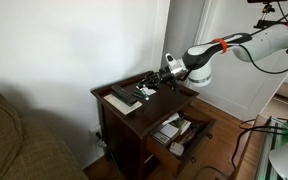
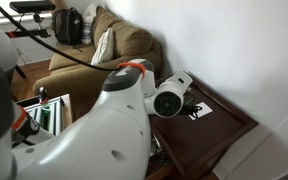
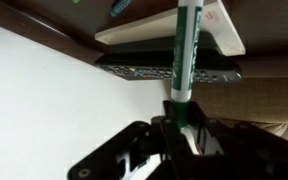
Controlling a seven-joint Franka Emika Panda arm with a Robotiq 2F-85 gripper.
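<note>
In the wrist view a green and white marker (image 3: pixel 188 55) points away from my gripper, which is shut on its near end. Exterior view 1 has the gripper (image 1: pixel 151 82) low over the dark dresser top (image 1: pixel 166 103), near its back edge. There the marker is too small to make out clearly. My arm (image 2: pixel 109 125) covers much of exterior view 2 and hides the fingers.
A black remote-like object (image 3: pixel 169 62) lies beside a pale flat item (image 3: pixel 224 28) on the dresser. An open drawer (image 1: pixel 181 135) holding several things juts from the front. The wall (image 1: pixel 74 50) stands close behind; a couch (image 2: pixel 124 38) is beyond one side.
</note>
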